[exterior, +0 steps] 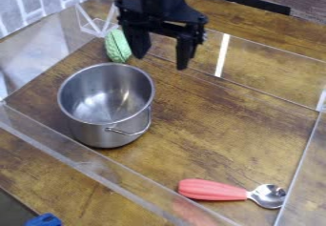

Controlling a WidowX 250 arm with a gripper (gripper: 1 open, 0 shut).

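Note:
My black gripper (158,47) hangs at the top centre of the camera view, open, its two fingers spread wide above and behind the steel pot, with nothing seen between them. The empty steel pot (105,104) stands on the wooden table at the left of centre, its handle toward the front. A green item (117,43) lies at the back left, partly behind the gripper. A spoon with a pink handle (216,189) lies at the front right.
Clear plastic walls border the wooden surface (235,125), whose middle and right are bare except for the spoon. A small blue object (41,220) sits at the bottom left corner, outside the front wall.

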